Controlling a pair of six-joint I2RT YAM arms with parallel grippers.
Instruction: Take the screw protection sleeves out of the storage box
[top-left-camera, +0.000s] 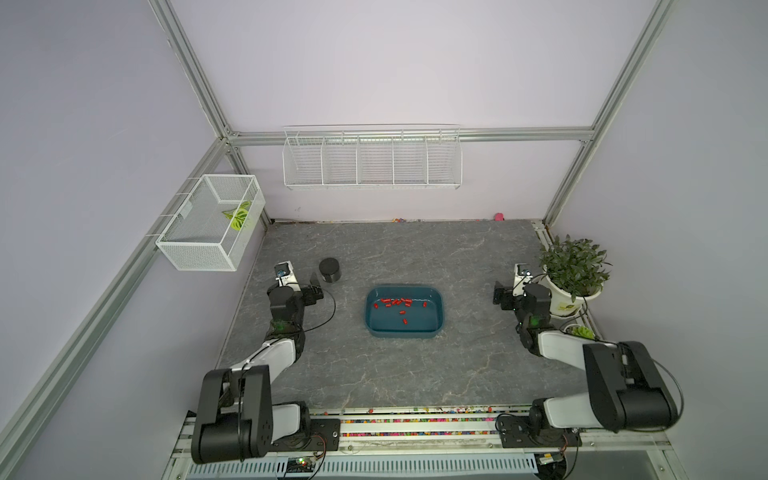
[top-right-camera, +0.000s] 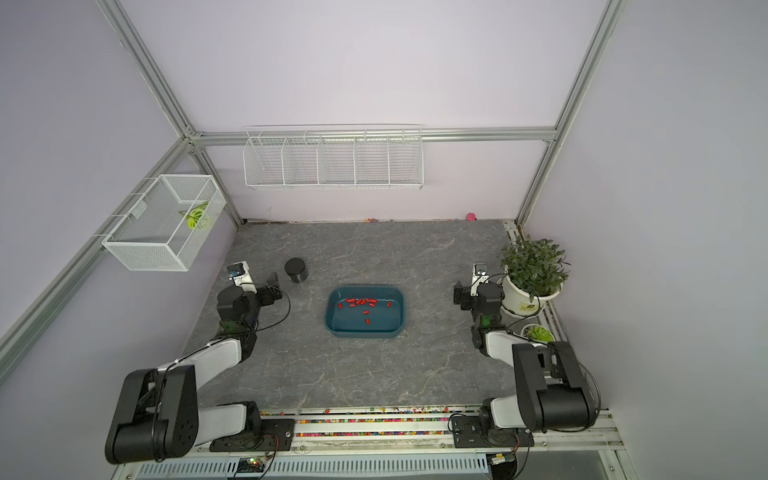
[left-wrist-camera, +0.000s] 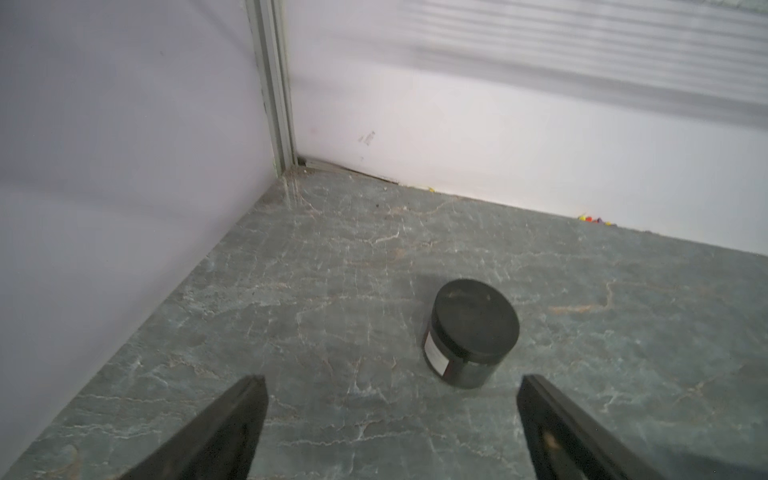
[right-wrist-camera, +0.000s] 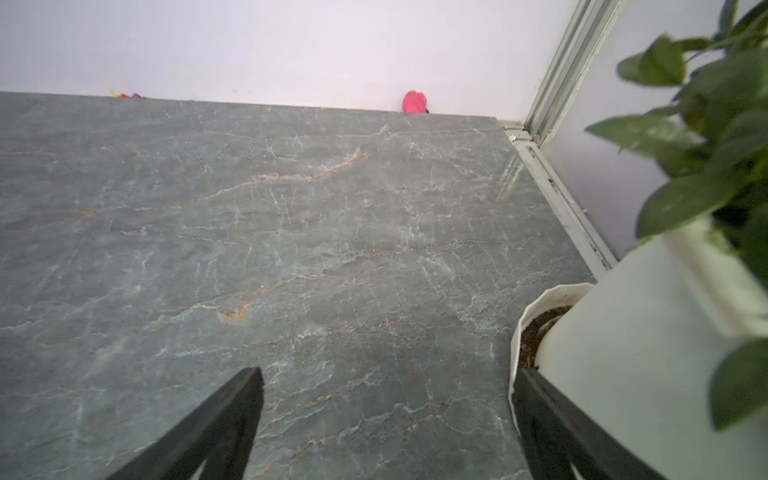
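Several small red sleeves (top-left-camera: 397, 302) lie loose in the blue storage box (top-left-camera: 404, 332) at mid-table; most are toward its back side, a few toward the front. In the top right view the same box (top-right-camera: 365, 332) shows the sleeves (top-right-camera: 362, 302) scattered alike. Left of the box stands my left gripper, open and empty, its blurred fingers (left-wrist-camera: 232, 424) wide apart. To the right of the box is my right gripper, likewise open with bare table between its fingers. Neither wrist view shows the box or the sleeves.
A black lidded jar (left-wrist-camera: 473, 328) stands just ahead of the left gripper. Close beside the right gripper is a potted plant (top-left-camera: 574, 268). White wire baskets hang on the back wall (top-left-camera: 373, 160) and left wall (top-left-camera: 212, 220). The table around the box is clear.
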